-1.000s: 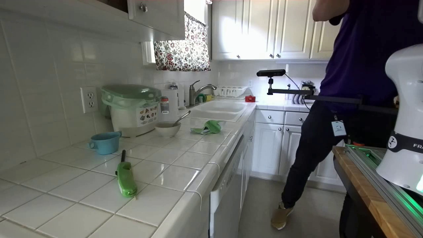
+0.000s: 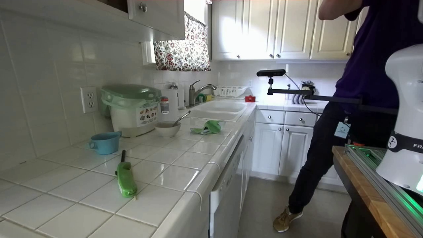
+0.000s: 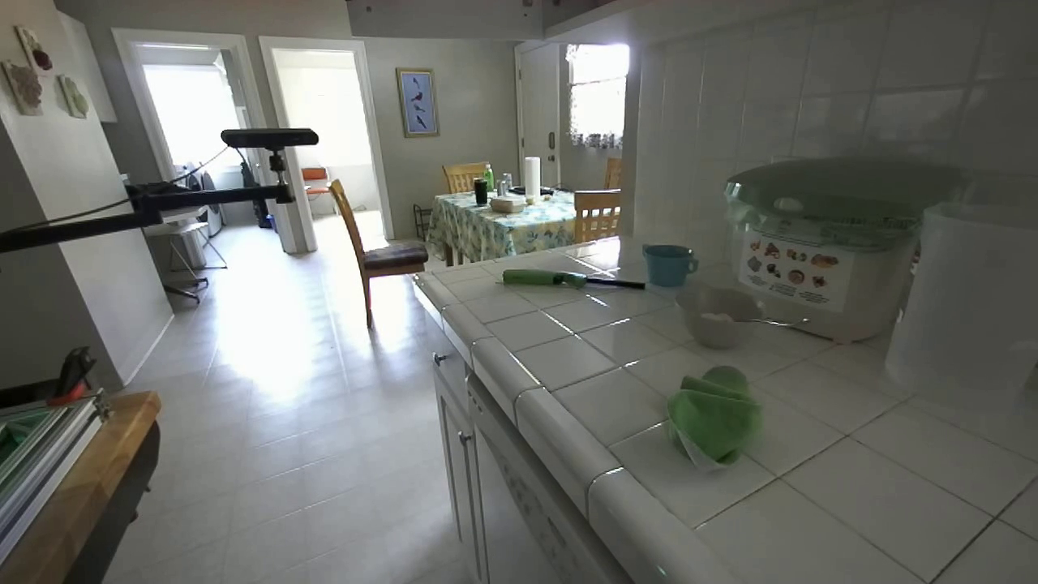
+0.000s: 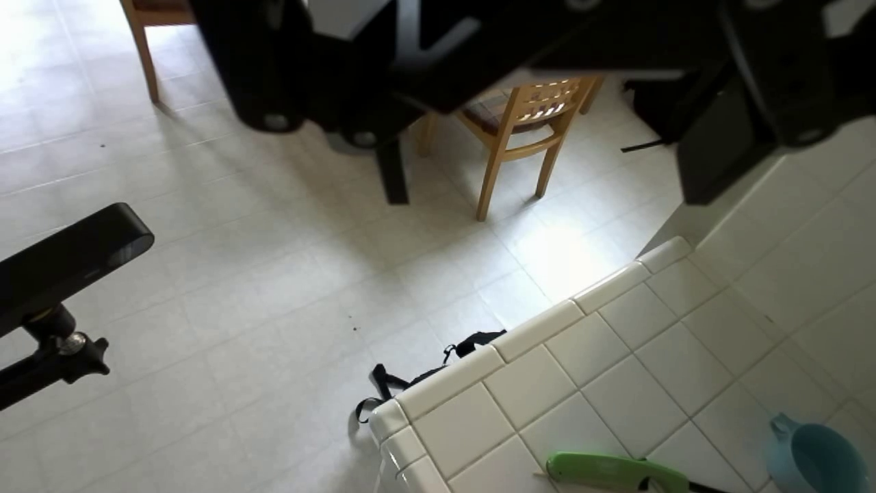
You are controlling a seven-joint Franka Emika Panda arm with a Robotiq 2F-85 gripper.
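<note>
My gripper shows at the top of the wrist view, its dark fingers wide apart with only the floor and a chair seen beyond the gap. On the white tiled counter lies a green lighter (image 2: pixel 126 180) with a black tip. Close to its tip stands a blue cup (image 2: pixel 107 143). Farther along, a pale bowl (image 2: pixel 167 130) holds a spoon (image 2: pixel 181 118). A crumpled green cloth (image 3: pixel 717 417) rests toward the sink end. The gripper is away from all of these, and neither exterior view includes it.
A lidded bin (image 3: pixel 812 263) stands against the tiled wall. A camera on a boom (image 2: pixel 293 91) reaches out over the floor. A person (image 2: pixel 317 158) stands beside the robot's base (image 2: pixel 406 119). The counter around the lighter has clear tiles.
The person has shifted to the right, with the foot and badge moving too. The counter objects and the visible robot base are where they were.
</note>
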